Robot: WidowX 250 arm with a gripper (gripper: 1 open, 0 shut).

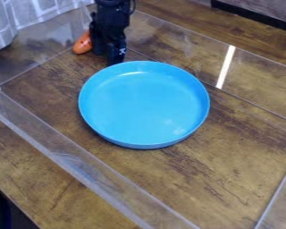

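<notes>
My black gripper (108, 46) is low over the wooden table at the top of the camera view. Just left of it, partly behind it, lies an orange object (82, 43), perhaps a carrot. The dark fingers blur together, so I cannot tell whether they are open, shut or touching the orange object. A large empty blue plate (143, 104) sits in front of the gripper, at the middle of the table.
A pale, translucent sheet or cloth (14, 20) is at the top left. Clear strips run along the left and right of the table. Bare wood (193, 188) lies right of and below the plate.
</notes>
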